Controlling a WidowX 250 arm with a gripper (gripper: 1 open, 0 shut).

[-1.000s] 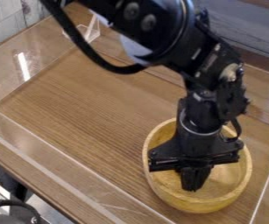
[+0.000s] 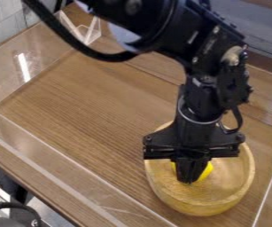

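Note:
A round, pale yellow bowl rests at the right front of the wooden surface. My black gripper is over it with the fingers pointing down inside the rim. A bright yellow object shows in the bowl just behind the fingertips, partly hidden by them; whether they touch it I cannot tell. The gripper looks shut, with nothing visible held between the fingers.
The wooden floor to the left of the bowl is bare. Clear panels run along the left and front edges, and a grey wall stands at the back right. A black cable lies at the lower left corner.
The gripper has risen a little and shifted slightly left, and more of the bright yellow object now shows beneath it.

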